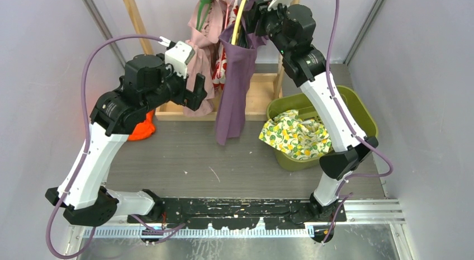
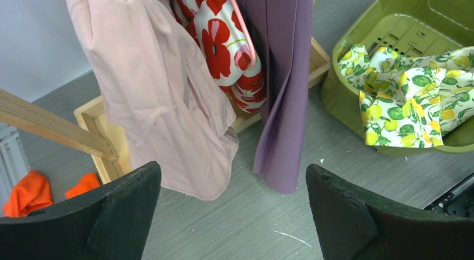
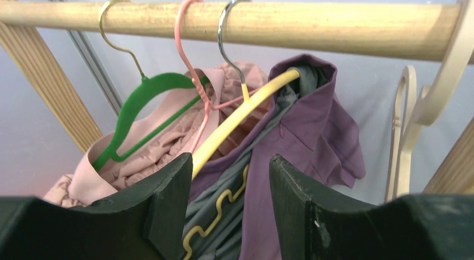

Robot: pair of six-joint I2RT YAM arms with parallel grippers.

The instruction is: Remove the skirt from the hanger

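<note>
The purple skirt (image 1: 237,84) hangs from a yellow hanger (image 1: 240,17), whose metal hook rests over the wooden rail. In the right wrist view one end of the yellow hanger (image 3: 240,112) sits inside the top of the purple cloth (image 3: 313,114); the other end is hidden behind a finger. My right gripper is parted, its fingers in front of the skirt's dark inner side, and whether they touch it cannot be told. My left gripper stands open and empty, short of the hanging clothes; the skirt's lower end (image 2: 282,154) shows beyond it.
A pink garment on a green hanger (image 3: 145,103) and a red-flowered white one (image 2: 221,39) hang close on the left. White hangers (image 3: 411,131) hang at the right. A green basket (image 1: 366,112) holds lemon-print cloth (image 1: 299,137). Orange cloth (image 1: 143,128) lies left.
</note>
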